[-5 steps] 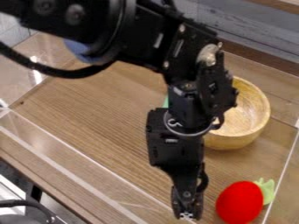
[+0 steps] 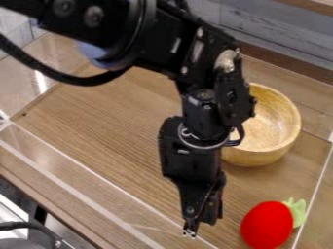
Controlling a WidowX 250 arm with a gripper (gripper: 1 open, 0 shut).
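My black arm reaches down through the middle of the view, its gripper [image 2: 193, 226] low over the front of the wooden table [image 2: 92, 131], shut with nothing visible between its fingers. Right of the fingertips sits a red plush strawberry-like object [image 2: 267, 226] with a green top, apart from them. Behind the arm, on the right, a yellow bowl [image 2: 271, 126] is partly hidden by it.
A pale wall [image 2: 279, 29] and wooden ledge run along the back. The table's left part is clear. A dark cable [image 2: 26, 226] and white hardware lie beyond the front-left edge.
My gripper has moved left, away from the red object, and slightly up over the last second.
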